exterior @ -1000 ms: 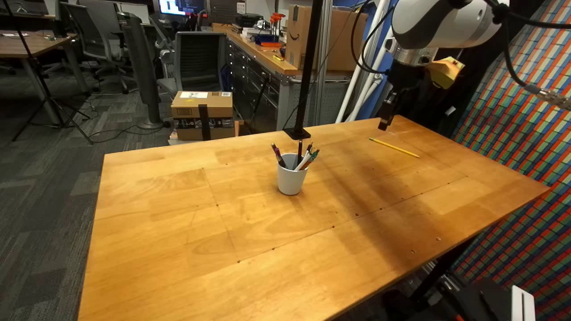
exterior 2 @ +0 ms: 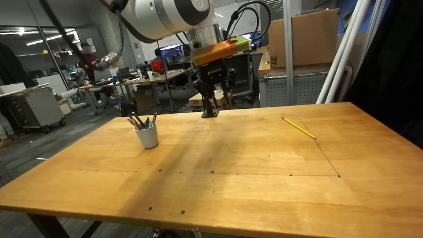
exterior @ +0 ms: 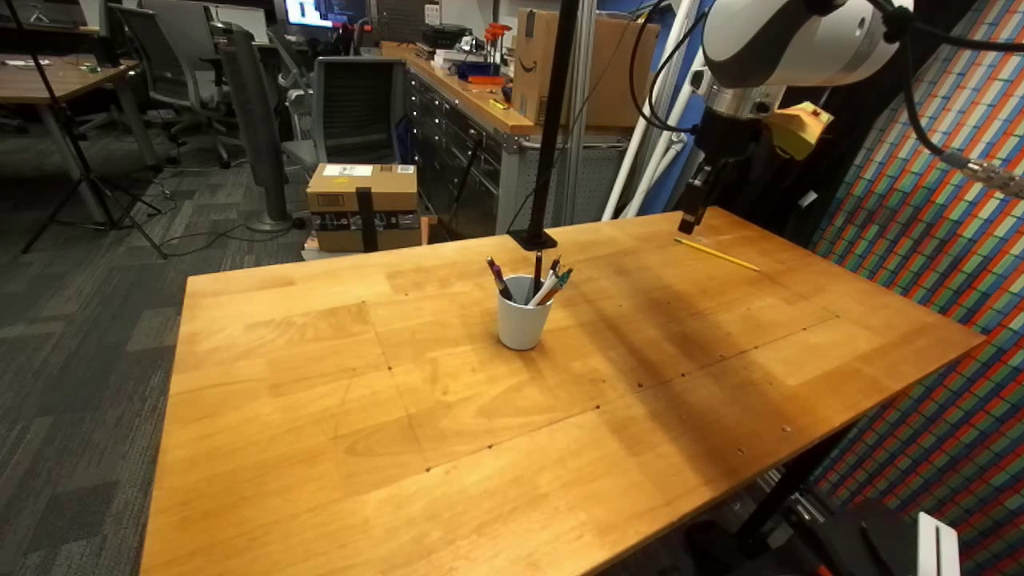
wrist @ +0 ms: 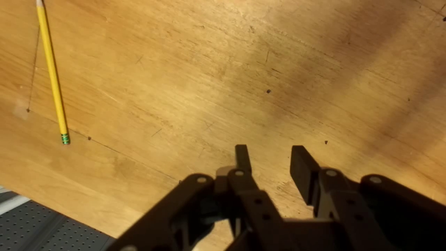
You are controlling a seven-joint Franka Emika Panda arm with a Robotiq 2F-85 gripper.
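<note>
A yellow pencil [wrist: 52, 71] with a green-banded end lies flat on the wooden table, towards the back right in exterior view 1 [exterior: 718, 254]. My gripper hangs over the table with its two fingers apart and bare wood visible between them. In the wrist view the pencil is well to the left of the fingers, touching neither. Exterior view 2 likewise has the gripper [exterior 2: 218, 105] off to the left of the pencil [exterior 2: 299, 128]. A white cup [exterior: 523, 322] holding several pens and pencils stands upright near the table's middle.
Most of the tabletop [exterior: 317, 413] is bare. A black pole with a flat foot [exterior: 533, 239] stands at the table's back edge, behind the cup. Cardboard boxes [exterior: 365, 206] and chairs are beyond the table.
The pencil has shifted a short way towards the back right of the table in exterior view 1, still lying flat. The arm and the cup look unmoved.
</note>
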